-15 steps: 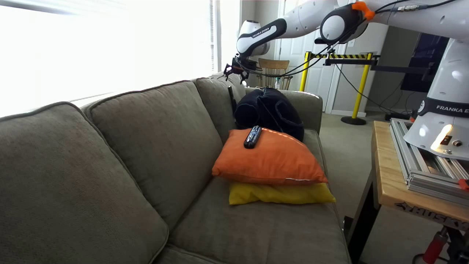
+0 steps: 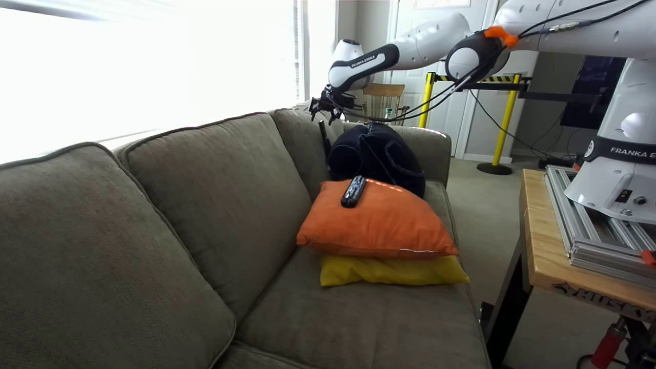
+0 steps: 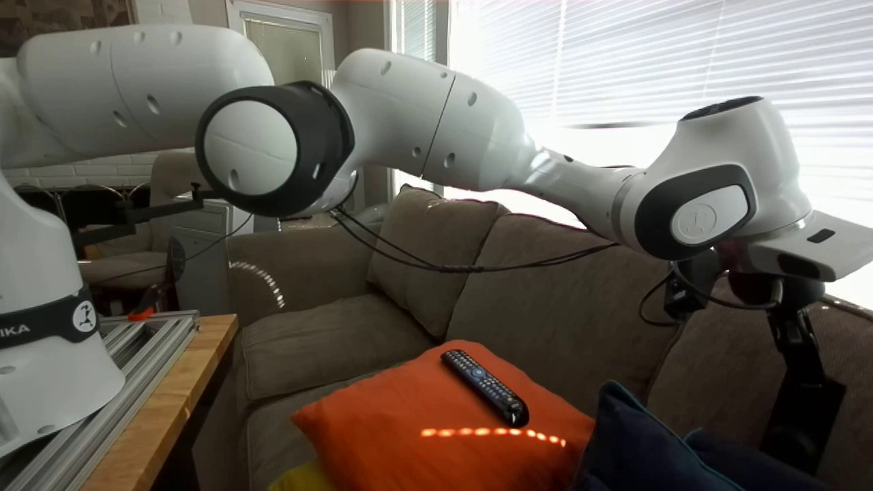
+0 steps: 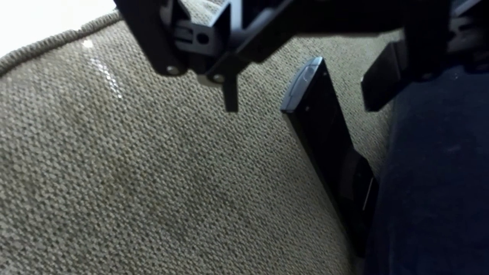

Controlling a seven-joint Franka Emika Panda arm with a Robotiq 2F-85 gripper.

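Note:
My gripper is part open above the sofa back, its fingers apart with nothing held between them. Beyond the gap, the top end of a black remote (image 4: 316, 119) shows in the wrist view. That remote stands on end, leaning between the sofa's back cushion (image 4: 160, 169) and a dark blue pillow (image 4: 435, 174); its lower end is hidden. In exterior view 1 the gripper (image 2: 326, 114) hangs just above this upright remote (image 2: 324, 141). A second black remote (image 3: 484, 386) lies flat on an orange pillow (image 3: 385, 417).
Beneath the orange pillow is a yellow pillow (image 2: 393, 270). Dark blue pillows (image 2: 384, 157) fill the sofa's far end beside the upright remote. The window (image 2: 154, 67) runs behind the sofa back. Cables (image 3: 475, 266) hang under the arm. The near seat (image 2: 363, 320) is clear.
The arm has come down a little, and my gripper is lower and slightly left in exterior view 1, closer to the upright remote. Pillows and remotes have stayed put.

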